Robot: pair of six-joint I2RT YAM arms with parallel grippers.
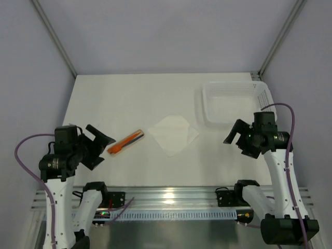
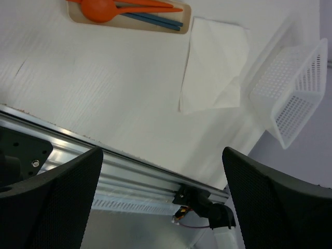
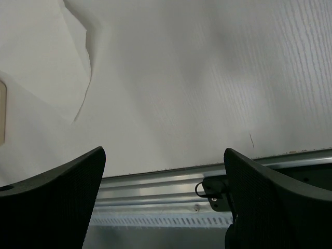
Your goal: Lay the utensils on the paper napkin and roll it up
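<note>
A white paper napkin lies flat near the middle of the table, turned cornerwise, with nothing on it. Left of it, a tan tray holds orange utensils, among them a spoon, and dark blue chopsticks. My left gripper hangs open to the left of that tray, its fingers empty. Over the table's right side, my right gripper is open too, apart from the napkin, whose edge shows at the upper left of the right wrist view.
A white plastic basket stands at the back right, behind my right gripper. Metal rails run along the table's front edge. The white table is bare behind the tray and between napkin and right gripper.
</note>
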